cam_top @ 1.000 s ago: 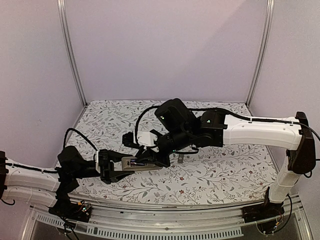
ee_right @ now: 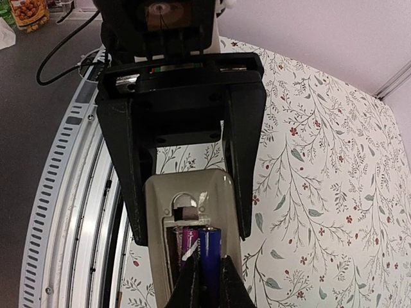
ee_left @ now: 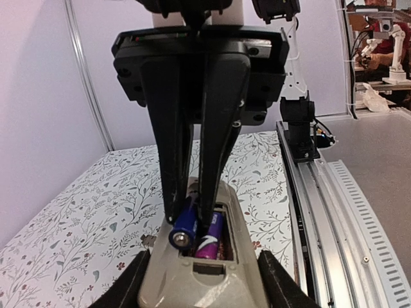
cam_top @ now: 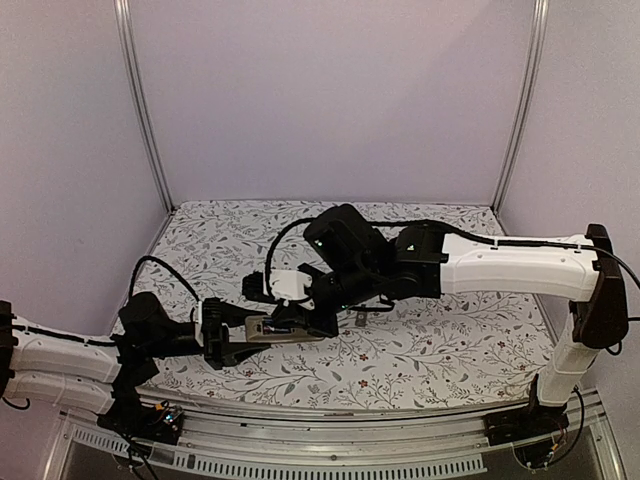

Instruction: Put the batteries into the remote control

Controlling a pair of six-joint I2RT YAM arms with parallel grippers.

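Note:
My left gripper is shut on the sides of the beige remote control (ee_left: 204, 287), holding it above the table with its battery compartment facing up. Inside the compartment lies a purple battery (ee_left: 210, 236). Beside it, a blue battery (ee_left: 185, 226) slants with its near end raised above the compartment edge; its other end is hidden. From above, the fingertips of my right gripper reach down on either side of the blue battery. Whether they press on it is unclear. In the top view the right arm covers part of the remote (cam_top: 257, 330).
A small grey object (cam_top: 361, 319) lies on the flower-patterned table to the right of the right gripper. Otherwise the visible tabletop (cam_top: 430, 350) is clear. A metal rail (cam_top: 330, 425) runs along the front edge.
The right wrist has shifted slightly left and tilted, its upper part sitting a little lower than before. The left gripper and the remote have stayed in place.

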